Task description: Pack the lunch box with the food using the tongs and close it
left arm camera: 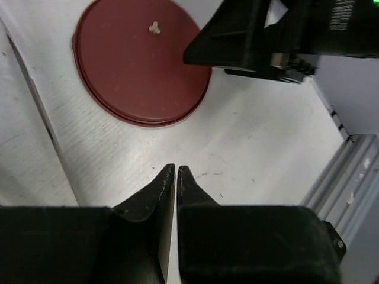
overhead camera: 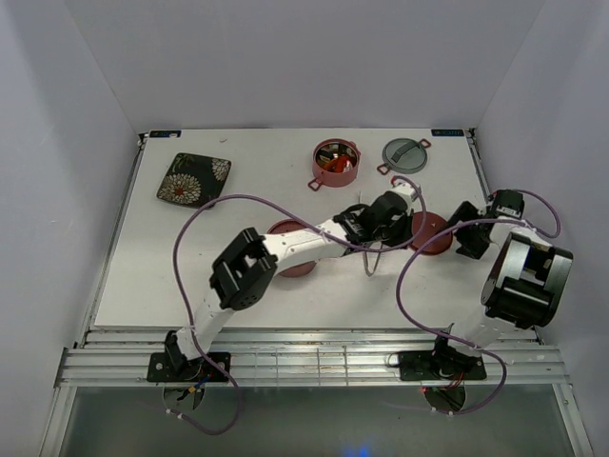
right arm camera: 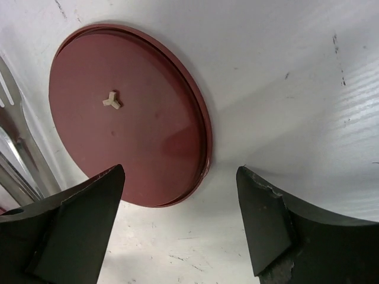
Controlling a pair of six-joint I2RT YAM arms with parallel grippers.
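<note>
A dark red round lid [overhead camera: 433, 227] [left arm camera: 139, 59] [right arm camera: 136, 130] lies flat on the white table, a small pale mark at its middle. My left gripper [overhead camera: 400, 227] hangs left of it, over metal tongs [overhead camera: 371, 262] [right arm camera: 26, 160], its fingertips close together in its wrist view, nothing seen between them. My right gripper [overhead camera: 461, 230] stands open at the lid's right edge, nothing between its fingers. A red bowl [overhead camera: 290, 271] lies partly hidden under the left arm.
At the back stand a red pot [overhead camera: 333, 171] with food inside and a grey lid [overhead camera: 404, 155]. A patterned dark tray [overhead camera: 190, 186] lies at the left. The left middle of the table is clear.
</note>
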